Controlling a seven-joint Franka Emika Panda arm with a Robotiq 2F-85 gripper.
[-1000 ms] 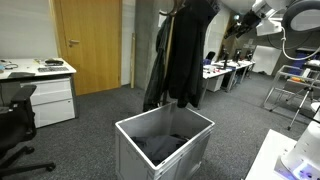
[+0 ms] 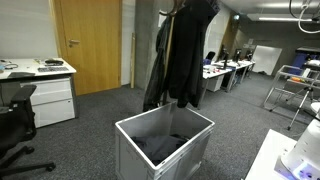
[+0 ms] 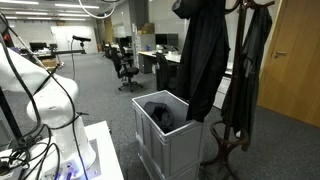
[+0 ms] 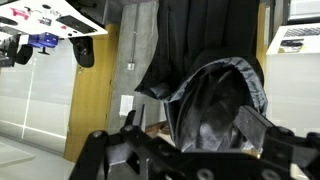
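Note:
Dark coats (image 2: pixel 181 62) hang from a wooden coat rack, their lower ends above a grey bin (image 2: pixel 140 128). More dark cloth (image 2: pixel 165 148) lies inside that bin. In the second exterior view the hanging dark coat (image 3: pixel 203 65) reaches down close to the bin's (image 3: pixel 180 148) rim. My gripper stands open in the wrist view, its dark fingers apart at the bottom. A black garment (image 4: pixel 212 95) with a shiny, folded part fills the space ahead of and between them; whether they touch it I cannot tell.
A white table (image 2: pixel 268 157) stands at the lower right, by the robot's base. A desk (image 2: pixel 45 90) and a black office chair (image 2: pixel 17 125) are at the left. Another dark coat (image 3: pixel 246 75) hangs on the rack's far side. Carpet in front of the door is clear.
The arm section at the upper right of the first exterior view has moved up and mostly out of the picture. The coats and the bin look unchanged.

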